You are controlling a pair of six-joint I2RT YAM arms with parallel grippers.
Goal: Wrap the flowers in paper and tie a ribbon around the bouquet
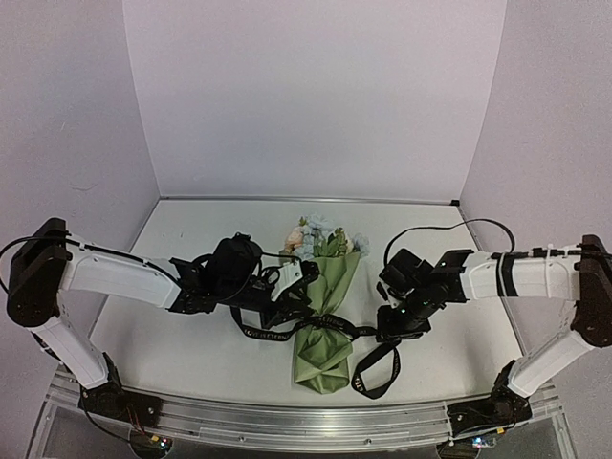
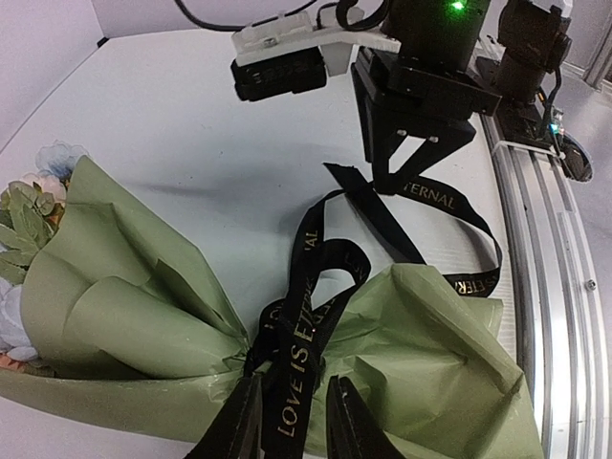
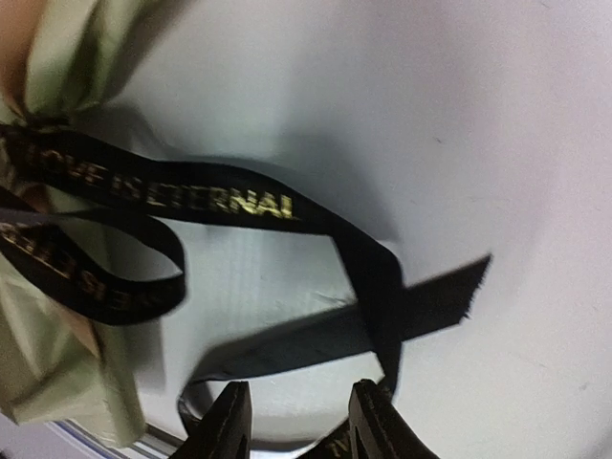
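The bouquet, wrapped in green paper [image 1: 323,368], lies flat with its pale flowers [image 1: 316,234] at the far end. A black ribbon [image 2: 298,359] with gold lettering is around its narrowed middle and forms a small loop there. My left gripper is open over the wrap, a stretch of ribbon showing between its fingers. To the right of the bouquet, my right gripper is low over the table, its fingers apart. Part of the ribbon tail [image 3: 378,306] runs down between them. Whether the ribbon is knotted at the middle is hard to tell.
Ribbon also extends left of the bouquet [image 1: 258,333], under the left arm. The white table [image 1: 191,359] is otherwise clear at both sides and behind. A metal rail [image 1: 306,419] borders its front edge, and walls stand around it.
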